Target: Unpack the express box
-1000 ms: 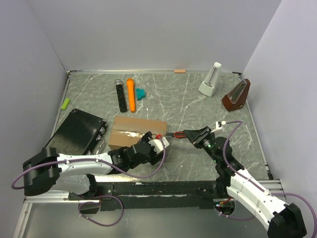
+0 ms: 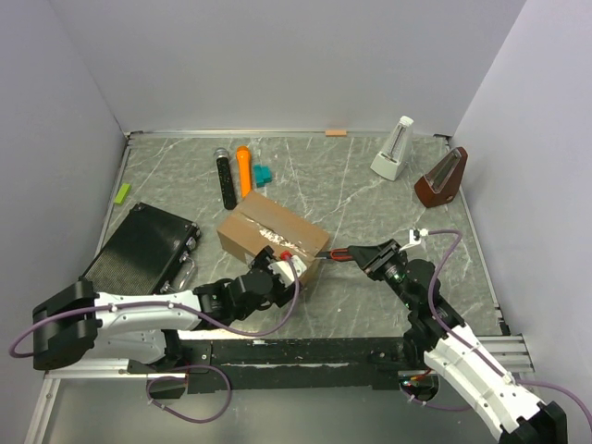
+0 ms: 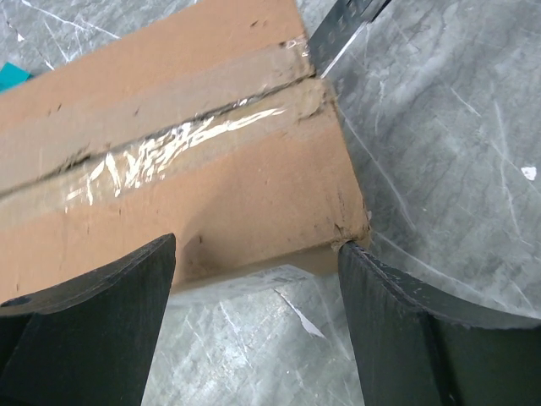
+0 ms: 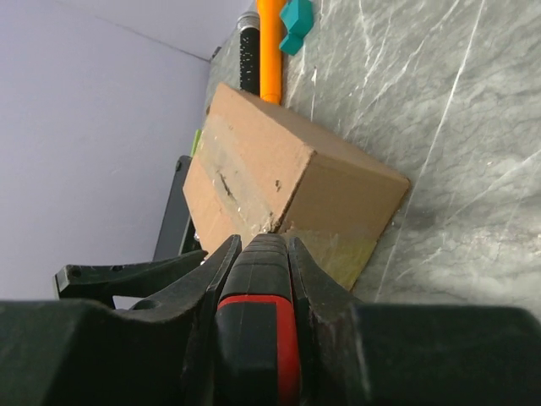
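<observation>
The taped cardboard box (image 2: pixel 268 227) sits angled on the marble table. My left gripper is open over its near side, one finger each side of the near right end. My right gripper is shut on a black-and-red cutter (image 2: pixel 340 254), whose blade (image 3: pixel 334 38) meets the box at the tape seam on its right end; how deep it is cannot be seen.
A black case (image 2: pixel 139 250) stands left. Two microphones (image 2: pixel 226 180) and a teal piece (image 2: pixel 262 176) lie behind the box. Two metronomes (image 2: pixel 394 148) stand back right. The table right of the box is clear.
The box has turned clockwise, its right end now nearer the front. My left gripper has shifted slightly left; my right gripper with the cutter has moved slightly right and toward the front.
</observation>
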